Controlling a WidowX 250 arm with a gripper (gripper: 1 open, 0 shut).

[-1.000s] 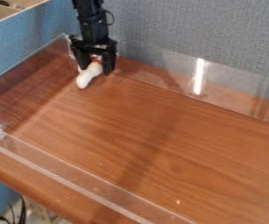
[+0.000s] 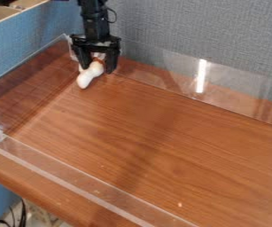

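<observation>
My black gripper hangs in the far left corner, low over a white elongated object with an orange-brown part at its upper end. The object lies on the wooden surface between and just below the fingers. Whether the fingers touch or grip it is hard to tell.
Clear plastic walls edge the wooden surface, with a blue panel at left and a grey textured backdrop behind. The middle and right of the surface are clear. Cables show below the near left edge.
The gripper has shifted very slightly over the white object, which lies in about the same place.
</observation>
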